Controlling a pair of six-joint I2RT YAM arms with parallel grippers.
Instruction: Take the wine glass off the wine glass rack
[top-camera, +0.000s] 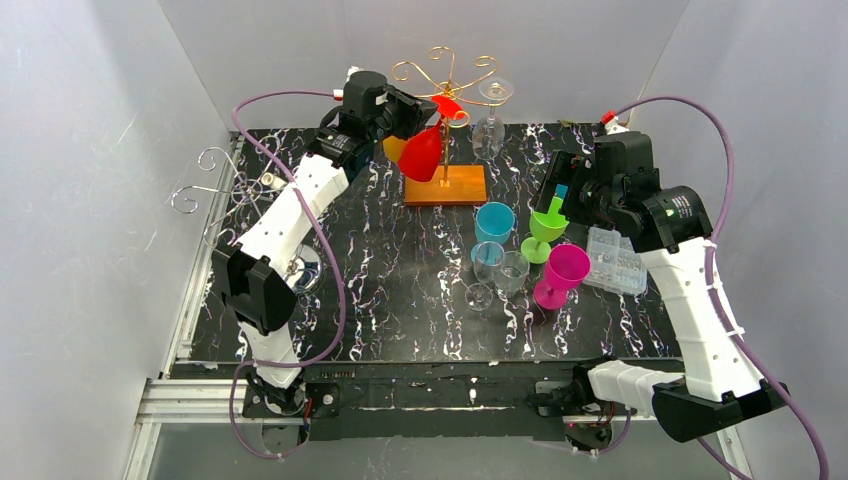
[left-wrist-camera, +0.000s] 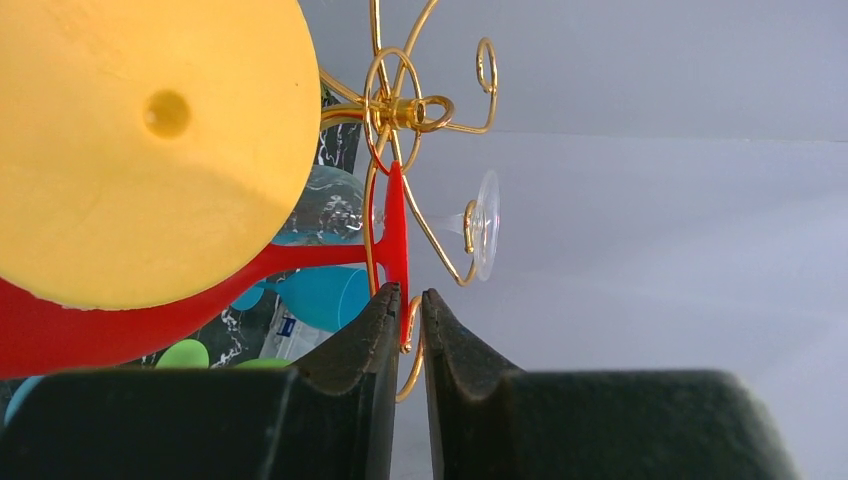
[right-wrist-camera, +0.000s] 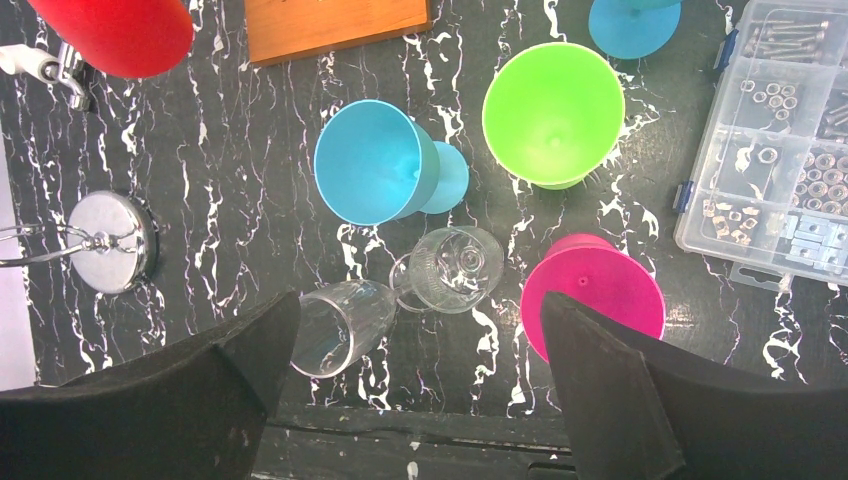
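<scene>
The gold rack (top-camera: 449, 80) on its wooden base (top-camera: 444, 197) holds hanging glasses: a red one (top-camera: 421, 158), a yellow one (top-camera: 393, 150) and a clear one (top-camera: 488, 137). In the left wrist view, my left gripper has its fingertips close together at the rim of the red glass's foot (left-wrist-camera: 396, 225), which stands edge-on among the gold wires; whether it grips the foot is unclear. The yellow foot (left-wrist-camera: 165, 114) fills the upper left. My right gripper is open above the table, nothing between its fingers.
Blue (right-wrist-camera: 370, 160), green (right-wrist-camera: 553, 110), magenta (right-wrist-camera: 590, 290) and clear glasses (right-wrist-camera: 455, 268) stand on the right-middle table, beside a hardware case (right-wrist-camera: 765, 130). A silver wire rack (top-camera: 229, 190) stands at the left. The front-middle table left of the glasses is clear.
</scene>
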